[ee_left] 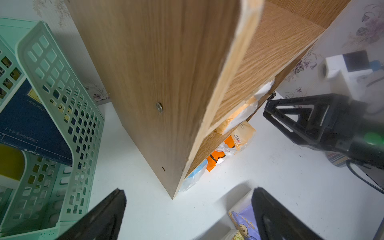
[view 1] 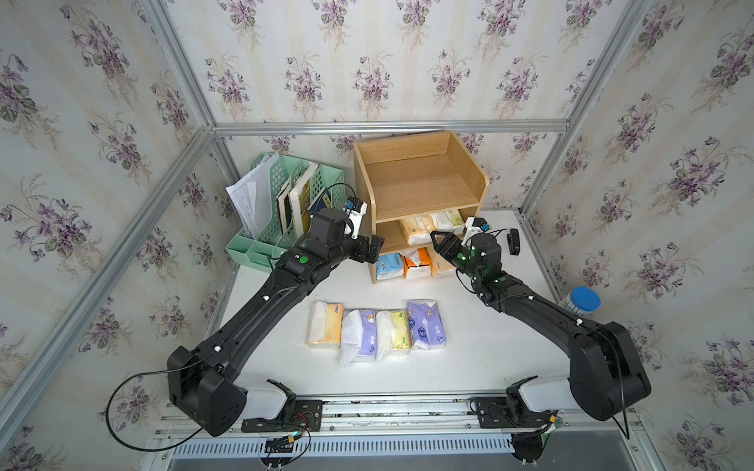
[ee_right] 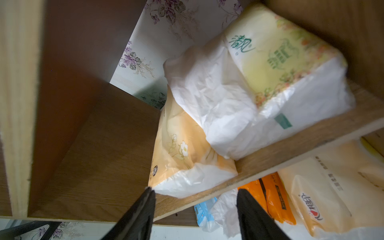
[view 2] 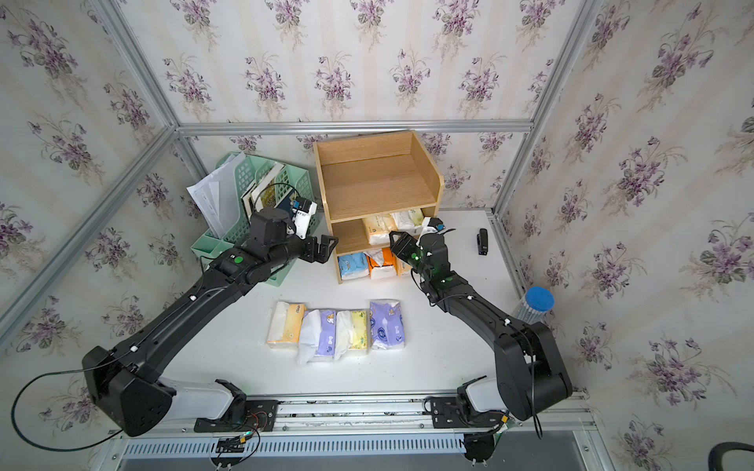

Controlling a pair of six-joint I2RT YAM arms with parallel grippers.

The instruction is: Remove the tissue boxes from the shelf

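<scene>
In the wooden shelf [view 1: 428, 176], an orange-and-white tissue pack [ee_right: 180, 148] and a white-and-yellow one [ee_right: 288, 56] lie side by side on the middle board. The bottom level holds a blue pack [view 1: 388, 265], an orange pack [view 1: 417, 263] and a tan pack [ee_right: 332, 188]. My right gripper is open before the middle level, its fingers apart and empty. Open and empty too, my left gripper hangs in front of the shelf's left side. On the table lie a yellow pack [view 1: 325, 325], two purple packs, one at the right [view 1: 425, 324], and a yellow-and-white pack [view 1: 392, 330].
A green basket [view 1: 259, 247] with books and papers stands left of the shelf, near my left arm. A blue-lidded canister [view 1: 584, 299] is at the table's right edge, and a small black object [view 1: 513, 241] lies right of the shelf. Table space right of the packs is free.
</scene>
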